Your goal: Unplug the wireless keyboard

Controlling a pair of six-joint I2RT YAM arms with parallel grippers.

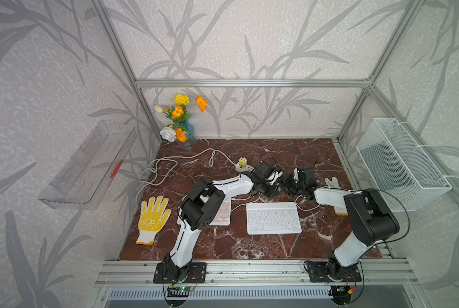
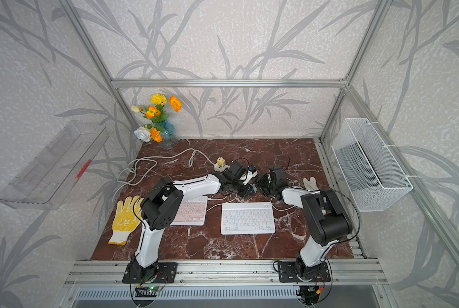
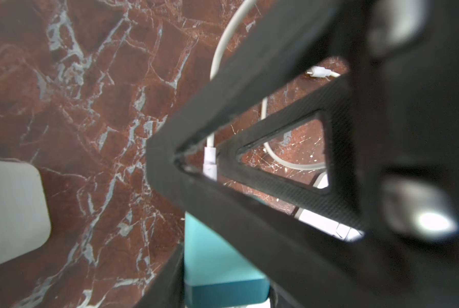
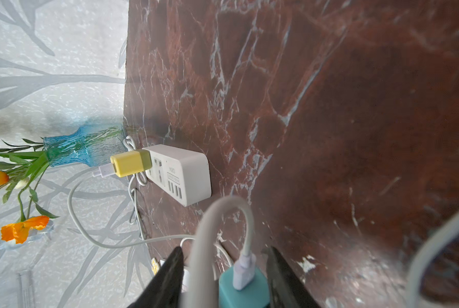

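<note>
My left gripper (image 1: pixel 273 185) is shut on a teal block (image 3: pixel 219 256), which has a white cable plug in its end. In the right wrist view that plug (image 4: pixel 243 269) sits upright on the teal block, its cable looping toward the camera. My right gripper is part open, its fingertips either side of the plug and block, close to them. The white keyboard (image 1: pixel 273 218) lies in front of the grippers; a second keyboard (image 2: pixel 188 213) is partly under the left arm.
A power strip (image 4: pixel 183 177) with a yellow adapter (image 4: pixel 130 163) stands behind. A flower vase (image 1: pixel 186 138) is at back left, a glove (image 1: pixel 152 220) at front left, a clear tray (image 1: pixel 88 169) and mesh basket (image 1: pixel 403 164) at the sides.
</note>
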